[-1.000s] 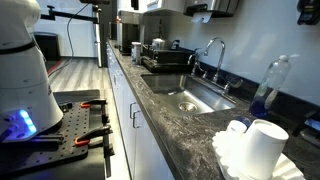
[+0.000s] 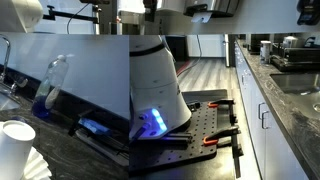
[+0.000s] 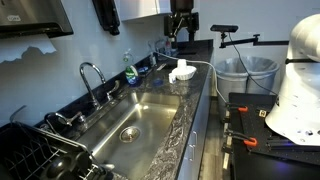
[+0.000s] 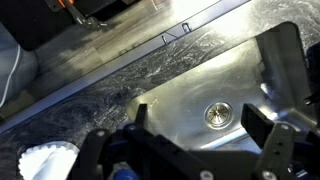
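My gripper stands open above the sink [image 4: 180, 105], with nothing between its black fingers. In exterior view 2 the gripper [image 3: 183, 27] hangs high over the far end of the counter. Below it on the counter, a white cup [image 3: 182, 63] sits on a white scalloped dish [image 3: 183, 74]. Part of that dish [image 4: 48, 161] shows at the lower left of the wrist view. Exterior view 1 is displaced and broken up, with the cup [image 2: 13, 148] cut by its left edge.
A clear bottle [image 3: 131, 74] stands behind the sink near the faucet [image 3: 94, 76]. A black dish rack [image 3: 35, 153] occupies the near left. The sink basin looks empty. Red-handled clamps [image 2: 222, 136] lie by the arm's base. The counter strip [image 3: 178, 132] in front of the sink is clear.
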